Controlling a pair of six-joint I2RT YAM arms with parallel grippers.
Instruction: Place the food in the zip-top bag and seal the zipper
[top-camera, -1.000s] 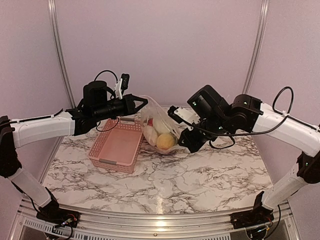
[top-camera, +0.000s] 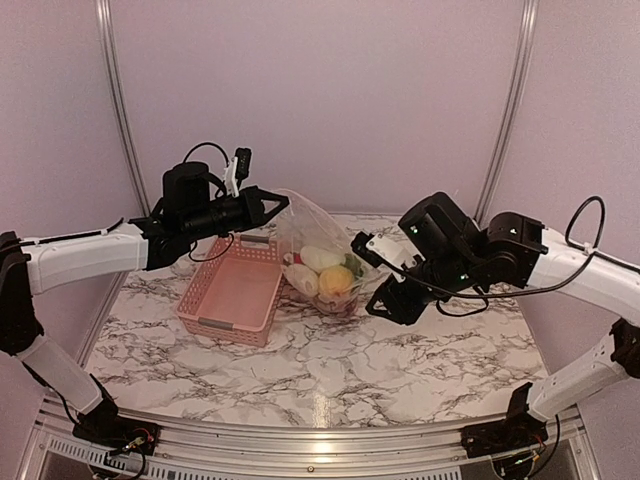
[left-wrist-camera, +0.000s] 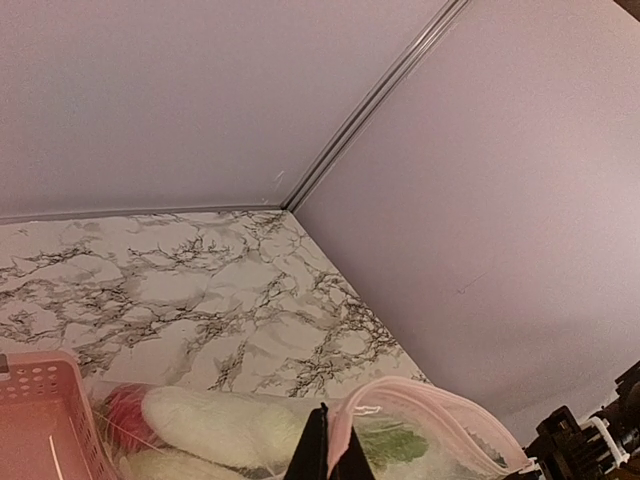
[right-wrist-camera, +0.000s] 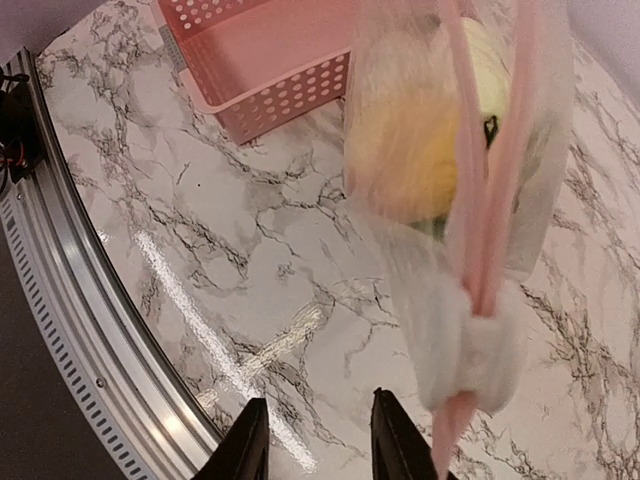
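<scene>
A clear zip bag (top-camera: 320, 260) holding food, with white, yellow, red and green items, sits right of the pink basket (top-camera: 228, 285). Its upper corner is pinched in my shut left gripper (top-camera: 280, 203), and the pink zipper strip (left-wrist-camera: 410, 390) runs from those fingers across the left wrist view. My right gripper stands open just beside the bag's zipper end (right-wrist-camera: 470, 360), with nothing visible between its fingertips; the strip passes to the right of them in the right wrist view.
The basket looks empty in its visible part. Bare marble table (top-camera: 330, 380) lies in front of the bag and at the right. The metal front rail (top-camera: 310, 440) edges the table; walls close in the back and sides.
My right gripper moved toward the front and away from the bag's end. The bag has sagged slightly; my left gripper has barely moved.
</scene>
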